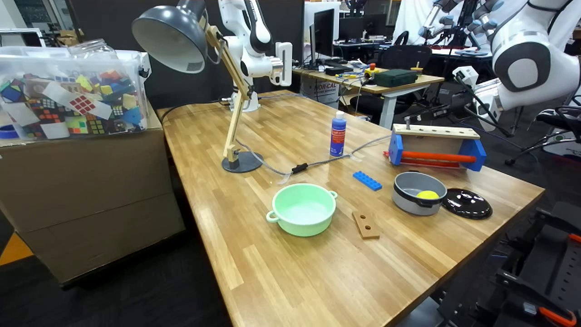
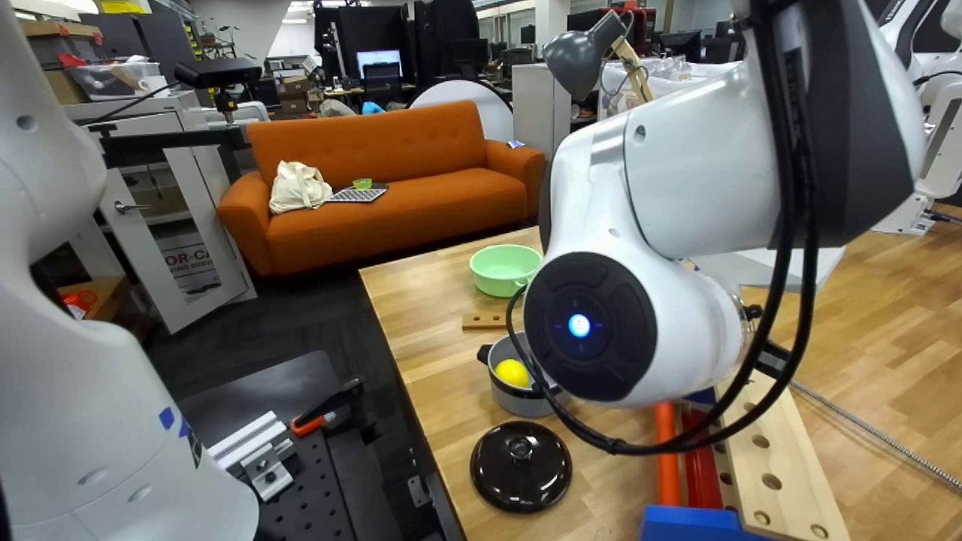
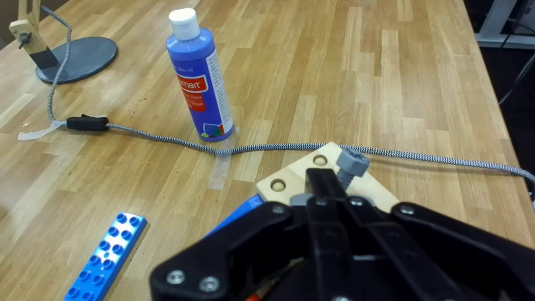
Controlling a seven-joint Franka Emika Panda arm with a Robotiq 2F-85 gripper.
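Observation:
My gripper is shut, and nothing shows between its fingers. In the wrist view it reaches over the wooden toy bench, whose pale top board (image 3: 296,173) has round holes. A grey bolt (image 3: 352,163) stands up from that board, just beyond my fingertips; whether they touch is unclear. Exterior view 1 shows the whole toy bench (image 1: 435,131), with blue ends and an orange rod, at the table's right side. My gripper (image 1: 412,116) is over its left end there. The arm hides the gripper in exterior view 2.
A blue paint bottle (image 3: 203,85) stands by the lamp cable (image 3: 281,147). A blue brick (image 3: 108,256) lies nearby. The grey pot (image 1: 419,193) holds a yellow thing; its black lid (image 1: 467,204) lies beside it. A green bowl (image 1: 303,210) and wooden strip (image 1: 365,225) are farther left.

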